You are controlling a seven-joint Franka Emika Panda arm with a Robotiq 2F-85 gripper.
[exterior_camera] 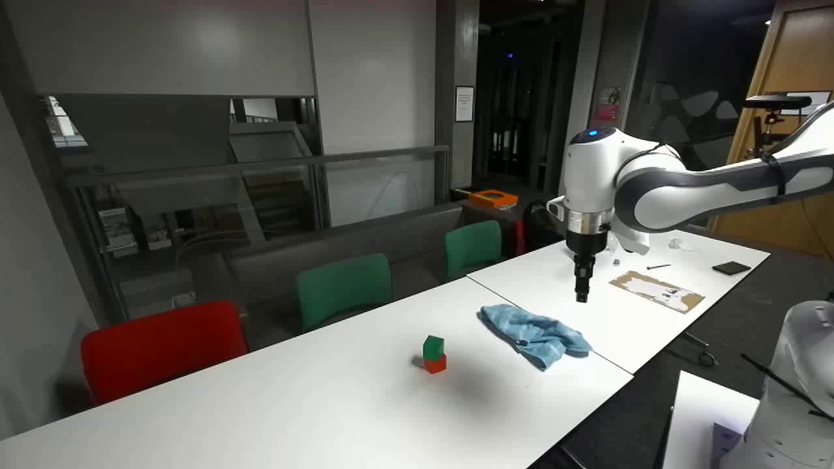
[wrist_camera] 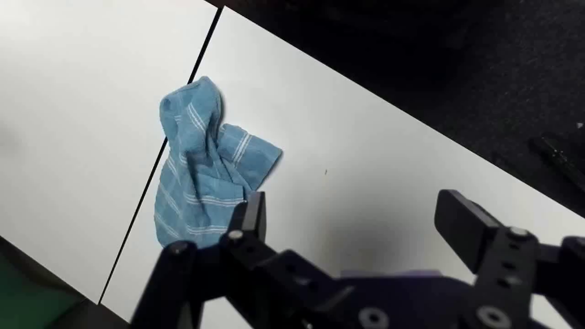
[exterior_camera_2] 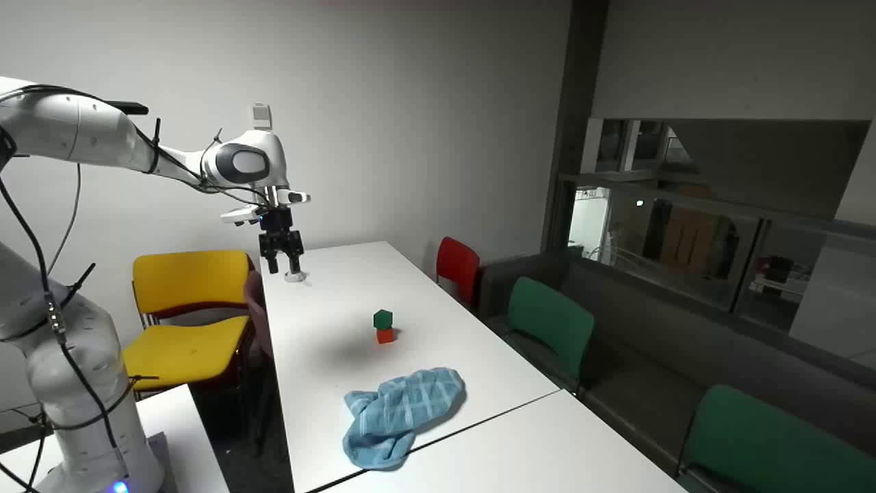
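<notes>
A green cube (exterior_camera: 433, 348) rests on top of a red cube (exterior_camera: 436, 364) on the white table; the second exterior view shows the same stack, green cube (exterior_camera_2: 382, 319) over red cube (exterior_camera_2: 386, 335). Beside them lies a crumpled blue cloth (exterior_camera_2: 400, 416) with white stripes, near the seam between tables. My gripper is open, its fingers (wrist_camera: 255, 216) wide apart with only bare table visible between them. It hangs above the tabletop, clear of both cloth (wrist_camera: 192, 164) and cubes. The wrist view does not include the cubes.
On the farther table lie a piece of cardboard (exterior_camera: 657, 290), a black flat object (exterior_camera: 732, 268) and small bits. Chairs, including a red one (exterior_camera: 164, 348), line the table's long side. Much of the white tabletop (exterior_camera: 258, 414) is free.
</notes>
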